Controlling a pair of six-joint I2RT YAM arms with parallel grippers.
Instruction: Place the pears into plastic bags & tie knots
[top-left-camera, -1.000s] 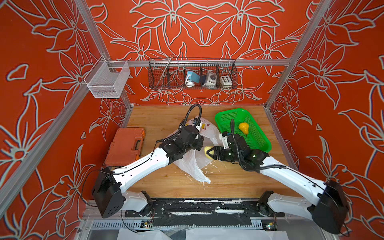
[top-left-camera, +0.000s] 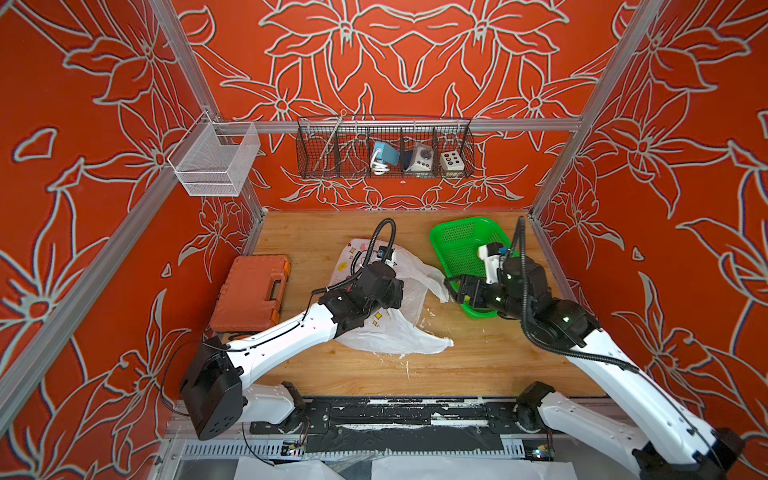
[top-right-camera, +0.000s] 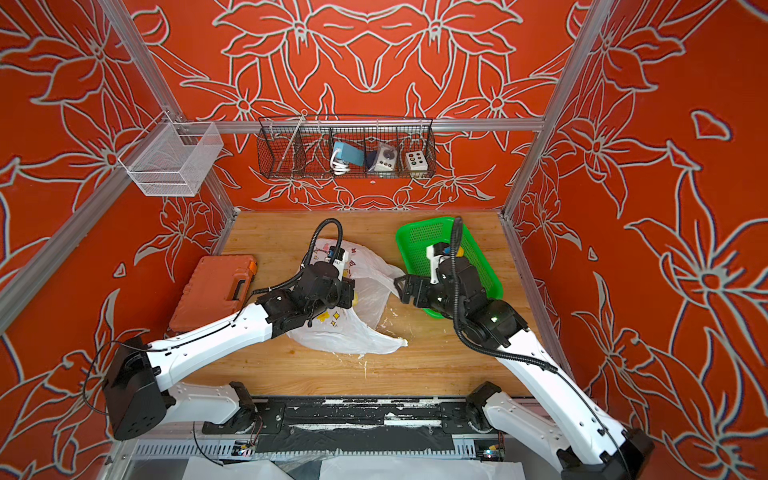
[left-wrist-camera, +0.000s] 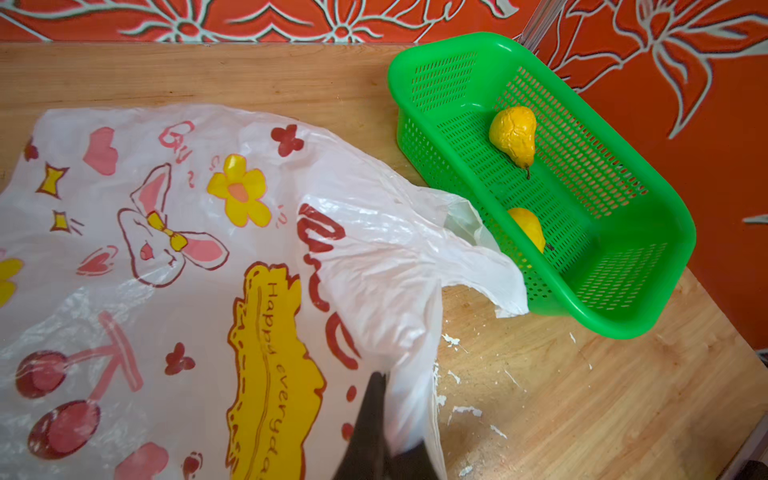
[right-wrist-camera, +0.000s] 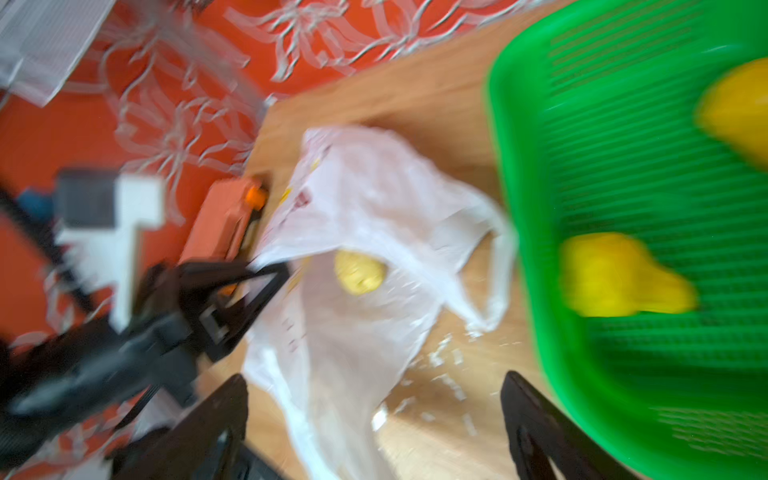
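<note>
A white plastic bag (left-wrist-camera: 208, 304) printed with a rabbit and cherries lies spread on the table. My left gripper (top-left-camera: 397, 293) is shut on its upper edge, lifting the mouth open; in the left wrist view dark fingers (left-wrist-camera: 369, 424) pinch the film. Inside the mouth rests one yellow pear (right-wrist-camera: 360, 272), seen in the right wrist view. Two more pears sit in the green basket (left-wrist-camera: 400, 120): an upper pear (left-wrist-camera: 513, 134) and a lower pear (left-wrist-camera: 528, 228), partly behind the basket wall. My right gripper is open and empty, between bag and basket.
An orange case (top-left-camera: 251, 292) lies on the left of the table. A wire rack (top-left-camera: 384, 148) and a white basket (top-left-camera: 214, 164) hang at the back. White flakes litter the wood near the bag. Bare table lies in front.
My right gripper carried a pear to the bag mouth, reached in beside the left gripper, and has drawn back right, empty, toward the basket. The left arm barely moved; the bag's loose edge shifted right.
</note>
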